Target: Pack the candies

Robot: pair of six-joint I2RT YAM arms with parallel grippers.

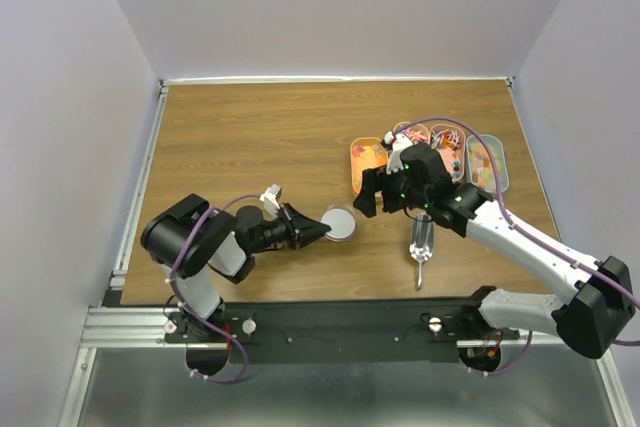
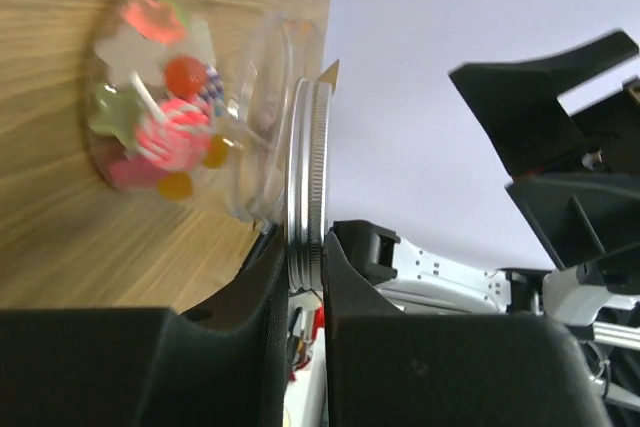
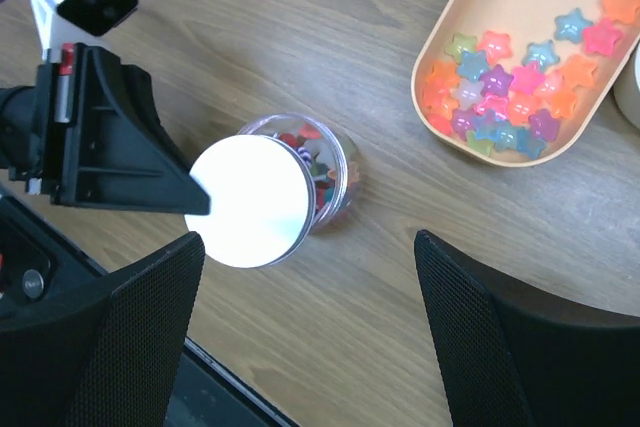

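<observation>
A clear jar of wrapped and star candies stands on the wooden table, also seen in the right wrist view [image 3: 330, 157]. My left gripper [image 1: 320, 226] is shut on a round lid [image 3: 245, 197], white on top with a silver rim [image 2: 307, 167], held at the jar's mouth, partly over it; whether it touches cannot be told. My right gripper [image 1: 362, 195] stands open up and to the right of the jar, with nothing between its fingers.
Trays of candies [image 3: 525, 97] stand at the back right, with a metal scoop [image 1: 422, 242] lying in front of them. The left and back of the table are otherwise clear.
</observation>
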